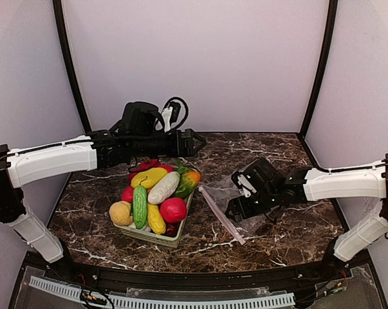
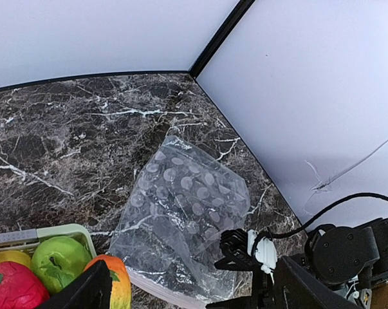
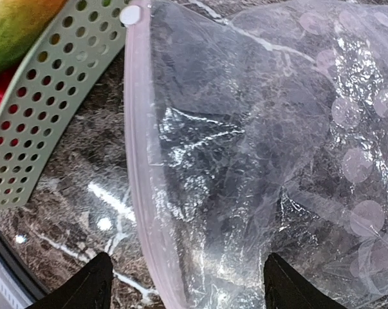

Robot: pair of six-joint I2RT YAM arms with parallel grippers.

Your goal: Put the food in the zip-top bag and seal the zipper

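Note:
A clear zip top bag (image 2: 181, 199) lies flat and empty on the dark marble table, its pink zipper (image 1: 219, 215) along its left side, also close under the right wrist camera (image 3: 145, 193). My right gripper (image 1: 235, 209) is low over the bag, open, with nothing between its fingers. My left gripper (image 1: 192, 143) is raised behind the food basket, open and empty. The basket (image 1: 168, 241) holds several pieces of toy food, among them a green cucumber (image 1: 139, 207), a white vegetable (image 1: 163, 188) and a red round one (image 1: 173, 210).
The side walls (image 2: 322, 96) and back wall bound the table (image 1: 264, 251). Bare marble shows behind the basket and along the front edge.

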